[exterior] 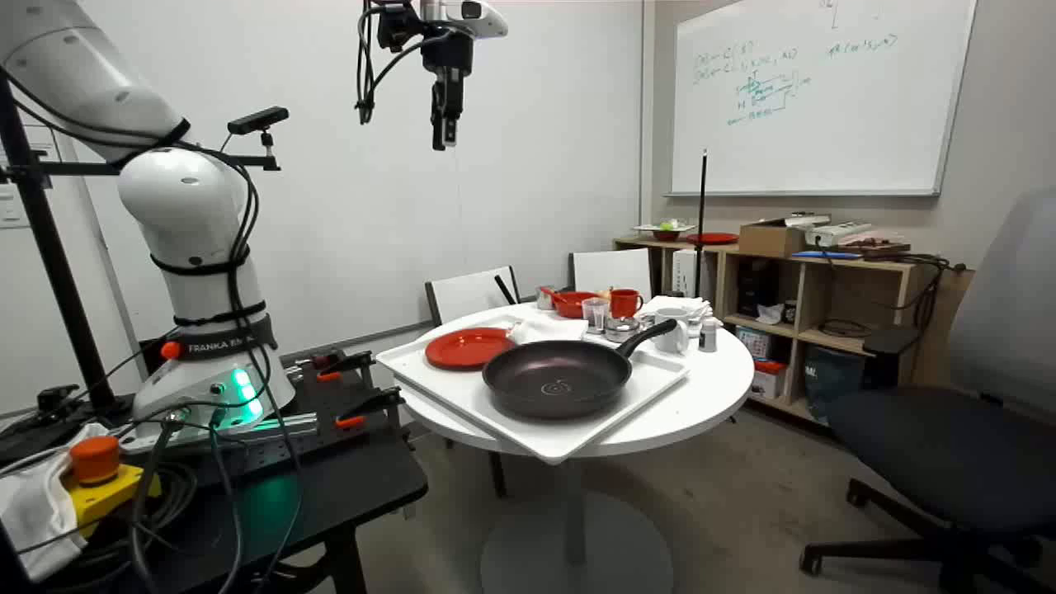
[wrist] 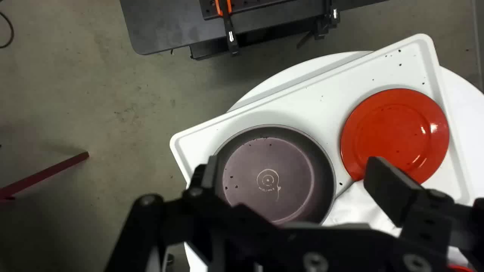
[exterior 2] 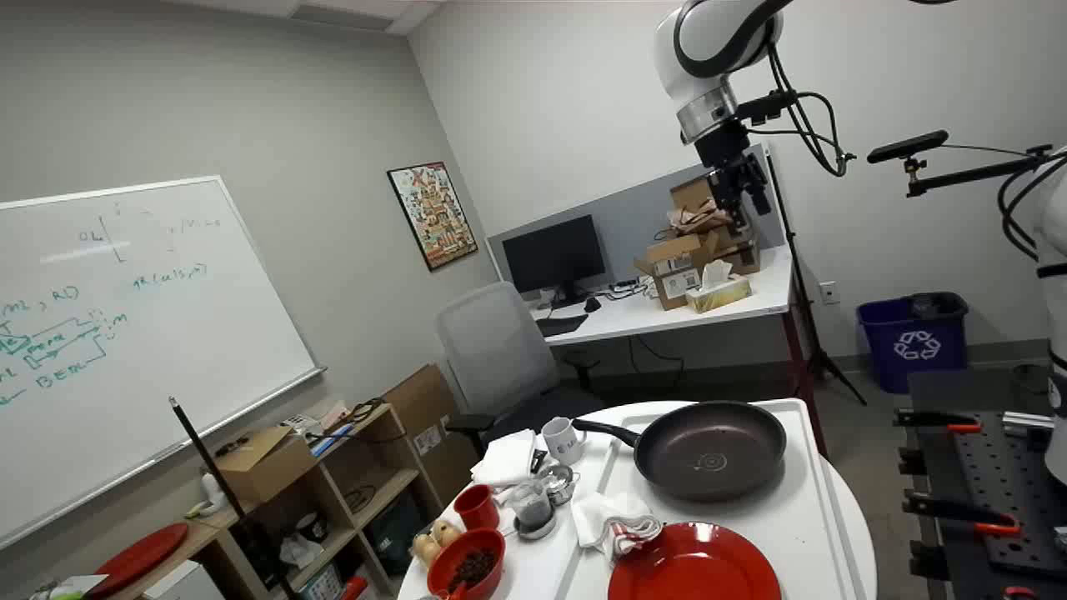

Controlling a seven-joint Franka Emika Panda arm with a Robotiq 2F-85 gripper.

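Note:
High above the round table, my gripper [exterior: 445, 143] hangs pointing down. Its two fingers are spread wide in the wrist view, with a dark finger [wrist: 385, 190] on the right, and the pan, tray, white cloth and part of the red plate far below show through the gap. A dark frying pan [exterior: 557, 381] rests on the white tray [exterior: 643, 404], and its handle [exterior 2: 603, 430] reaches over the tray's edge. Beside the pan lies a red plate [wrist: 394, 131], with small dark specks around it. A white cloth [exterior 2: 612, 522] is bunched on the tray near the plate. Nothing touches my gripper.
Behind the tray, a red bowl [exterior 2: 470, 566] of dark bits, a red mug [exterior 2: 477, 508], a white mug [exterior 2: 563, 440] and a glass [exterior: 595, 315] crowd the table. A black clamp [exterior: 371, 406] sticks out from the robot's bench. The air around the gripper is clear.

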